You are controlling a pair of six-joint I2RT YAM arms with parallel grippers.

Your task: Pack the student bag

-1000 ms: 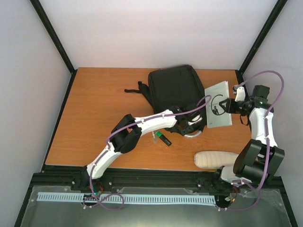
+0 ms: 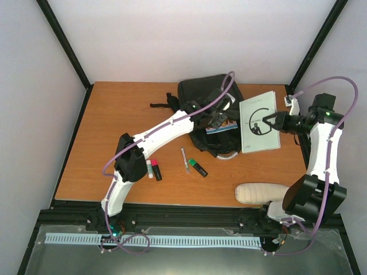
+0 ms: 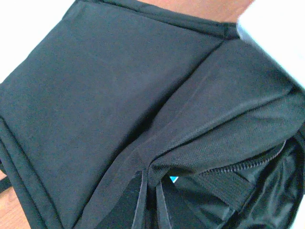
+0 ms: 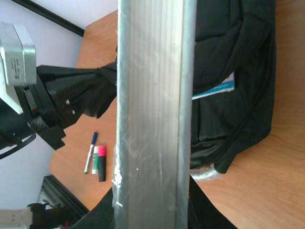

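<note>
A black bag lies at the back centre of the table, its near opening pulled up. My left gripper is shut on the bag's fabric edge, lifting the upper flap so the zipper and dark interior show. Inside the opening, a blue-and-white item is partly visible. A thick pale book is held nearly flat in my right gripper, which is shut on it; its cover shows from above, right of the bag. In the right wrist view the book hides the gripper's fingertips.
A black-and-green marker, a pen, a red-capped marker and a white-green stick lie in front of the bag. A beige padded roll rests at front right. The table's left side is clear.
My left gripper has closed on the bag's fabric and moved up, back and left, opening the bag's mouth and exposing the blue item. The book has shifted left and turned towards the bag.
</note>
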